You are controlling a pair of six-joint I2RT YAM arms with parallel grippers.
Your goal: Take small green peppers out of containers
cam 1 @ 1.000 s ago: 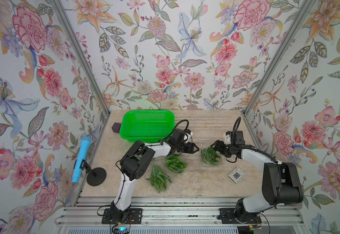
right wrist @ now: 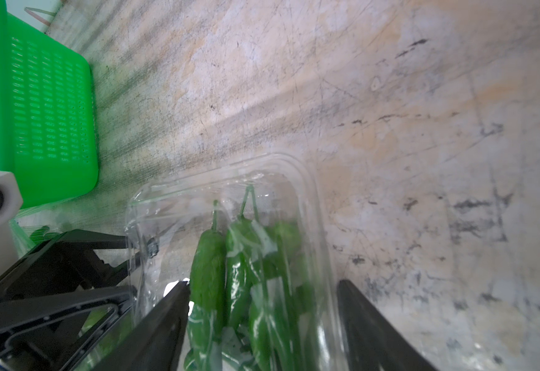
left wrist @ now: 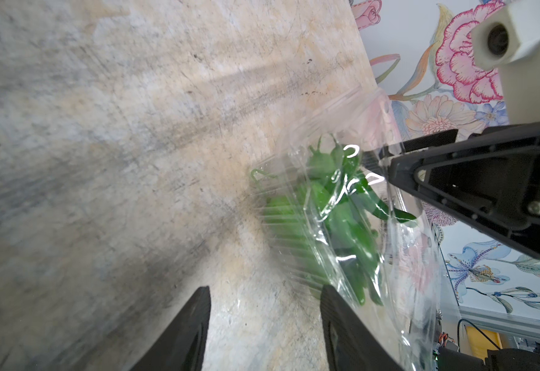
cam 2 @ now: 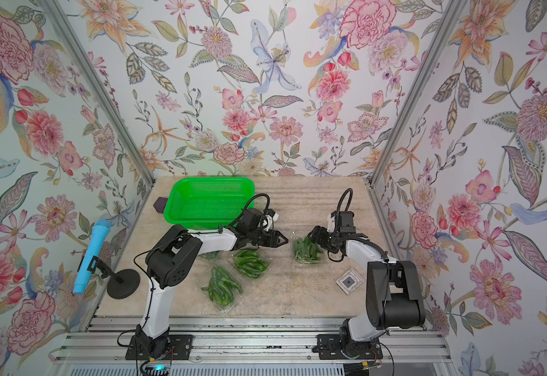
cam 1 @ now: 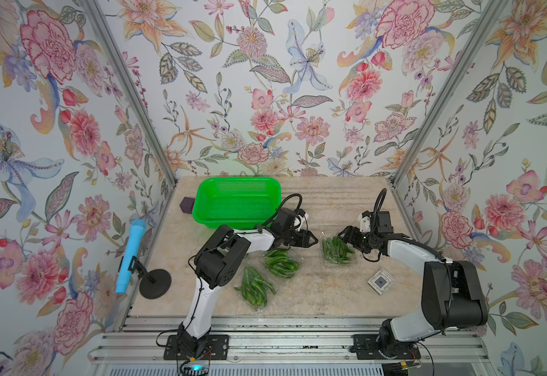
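A clear plastic container (cam 1: 337,260) of small green peppers (cam 1: 336,247) stands on the table between my two grippers. In the right wrist view its rim (right wrist: 270,159) and several peppers (right wrist: 207,278) show through shiny clear plastic. My left gripper (cam 1: 311,238) is open at the container's left side; in the left wrist view its fingers (left wrist: 190,330) stand apart over bare table. My right gripper (cam 1: 346,235) is open at the container's back right corner, its fingers (right wrist: 166,324) spread on either side of the peppers. Whether either gripper touches the plastic is unclear.
Three more clear packs of green peppers, a middle pack (cam 1: 282,263), a front pack (cam 1: 254,289) and one mostly hidden by the arm, lie under and in front of my left arm. An empty-looking green basket (cam 1: 237,224) stands at the back left. A square marker card (cam 1: 382,281) lies right.
The container has shifted very slightly to the left over the last second. My left gripper's tip has drawn back slightly leftward, while my right arm looks almost unmoved.
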